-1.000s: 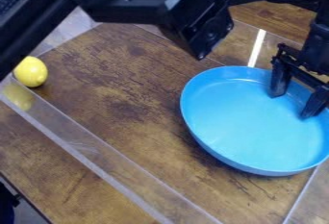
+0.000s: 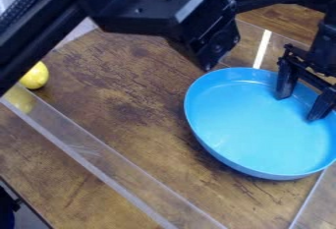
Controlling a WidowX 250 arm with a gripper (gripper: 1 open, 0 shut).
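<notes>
My black gripper point(image 2: 301, 100) hangs over the right rear of a blue round tray point(image 2: 247, 140), its fingers reaching down inside the rim, open, with nothing seen between them. A yellow lemon-like object point(image 2: 35, 77) lies at the far left, partly hidden behind my dark arm, which crosses the top of the view.
A wooden table point(image 2: 144, 120) has clear room left of the tray. A transparent strip point(image 2: 98, 164) runs diagonally along the lower left, and another lies at the lower right. A white line shows behind the tray.
The upper part of my arm has shifted slightly, now covering more of the yellow object. The gripper and tray look almost unchanged.
</notes>
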